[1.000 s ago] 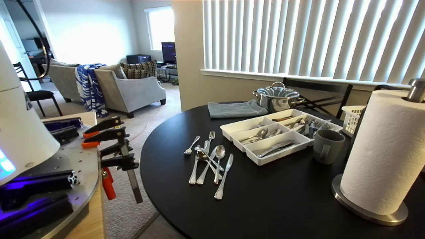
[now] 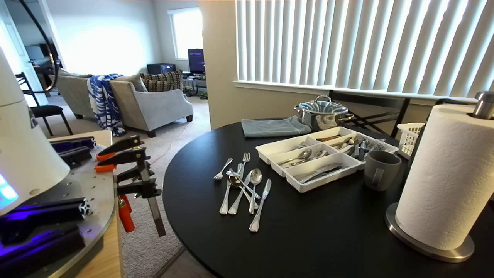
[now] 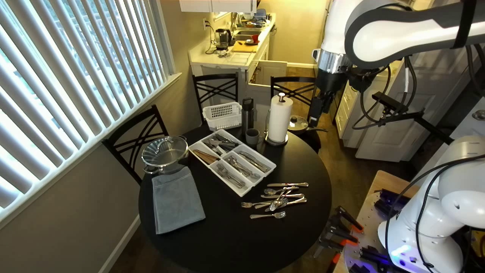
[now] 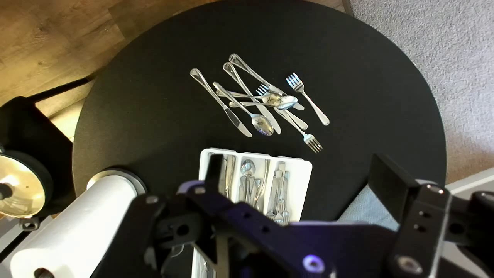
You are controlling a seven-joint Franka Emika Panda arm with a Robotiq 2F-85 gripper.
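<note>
My gripper is open, its two black fingers wide apart in the wrist view with nothing between them. In exterior view 2 it hangs in the air beyond the table's edge, near the paper towel roll. A loose pile of silver cutlery (image 3: 278, 198) lies on the bare black table (image 3: 213, 245): knives, spoons and forks, several of them crossing. One fork (image 4: 316, 107) and one knife (image 4: 221, 102) lie at its sides. Beside the pile sits a white divided tray (image 2: 302, 185) with sorted cutlery in its compartments.
Around the tray stand a grey mug (image 2: 380, 171), a paper towel roll (image 3: 279, 119), a black bottle (image 3: 247, 115), a white basket (image 3: 222, 116) and a steel pot (image 3: 164, 155). A grey-blue cloth (image 3: 178, 200) lies flat. Clamps (image 2: 139, 169) jut from the robot's stand. The table's near side is clear.
</note>
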